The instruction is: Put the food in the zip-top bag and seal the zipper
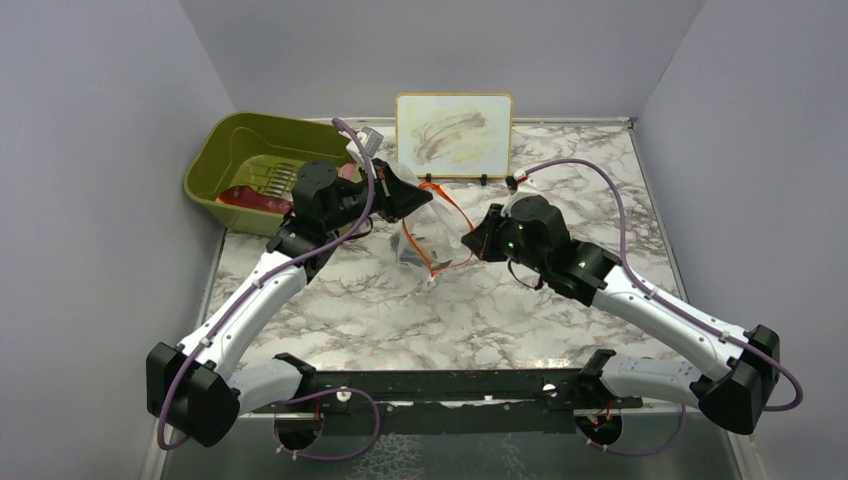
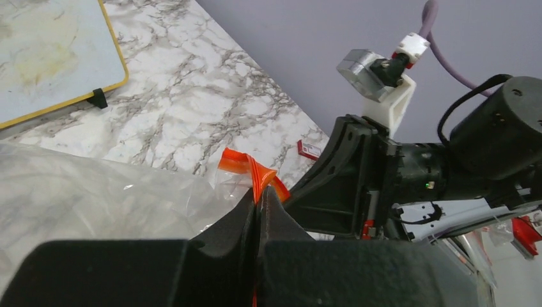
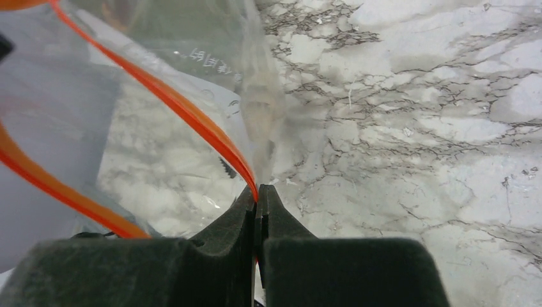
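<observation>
A clear zip top bag [image 1: 428, 232] with an orange zipper rim hangs between my two grippers, its mouth spread open. My left gripper [image 1: 428, 194] is shut on the rim's upper left part; in the left wrist view the orange zipper strip [image 2: 255, 173] runs down between its fingertips. On the right side, my right gripper [image 1: 468, 243] is shut on the rim, and the orange band [image 3: 204, 125] enters its fingers in the right wrist view. Something dark grey shows through the bag's lower part; I cannot tell exactly what it is.
A green basin [image 1: 262, 128] at the back left holds a dark red item [image 1: 252, 199] and other pieces, partly behind my left arm. At the back stands a yellow-edged white board [image 1: 455, 135]. The marble surface [image 1: 440, 335] in front is clear.
</observation>
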